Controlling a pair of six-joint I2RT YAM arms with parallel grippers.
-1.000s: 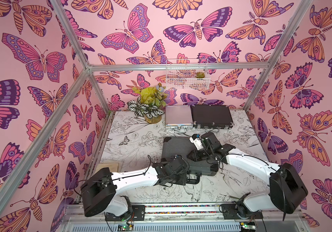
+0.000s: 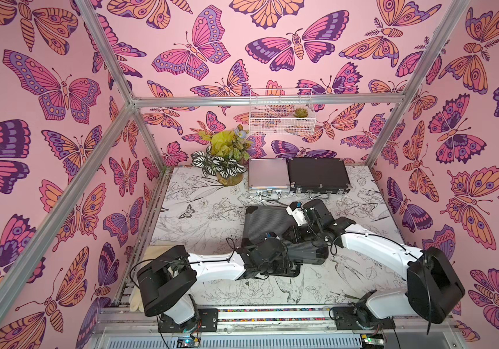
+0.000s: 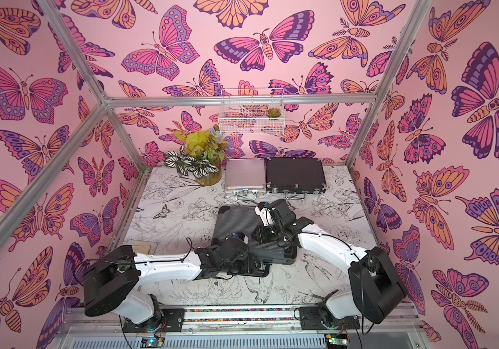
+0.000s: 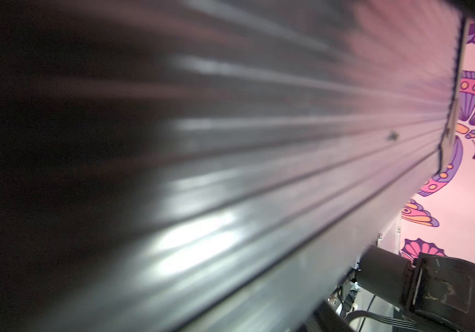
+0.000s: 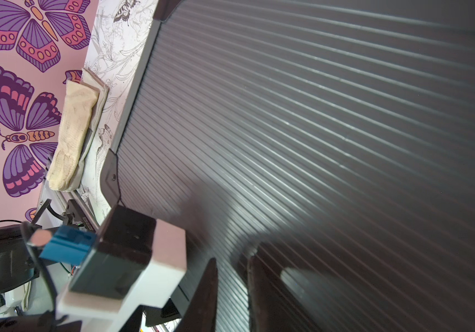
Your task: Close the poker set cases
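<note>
A dark ribbed case [image 2: 261,222] lies with its lid down in the middle of the table, its handle side facing the front. My left gripper [image 2: 289,267] is low at the case's front edge, by the handle. Its fingers are hidden, so I cannot tell their opening; the left wrist view holds mostly blurred ribbed case side [image 4: 304,166]. Over the lid, my right gripper has its fingers close together against the ribbed lid [image 5: 304,138]. The ribbed lid shows between them. Behind stand a shut silver case [image 2: 268,173] and a shut black case [image 2: 319,174].
A potted plant [image 2: 226,152] stands left of the silver case. A pale folded cloth [image 5: 74,130] lies at the table's left edge. The table is otherwise clear left of the dark case and at the right. A wire basket [image 2: 281,119] hangs on the back wall.
My left gripper has shifted right along the case's front edge, now covering more of the handle. The right arm has barely moved, and the lid stays down.
</note>
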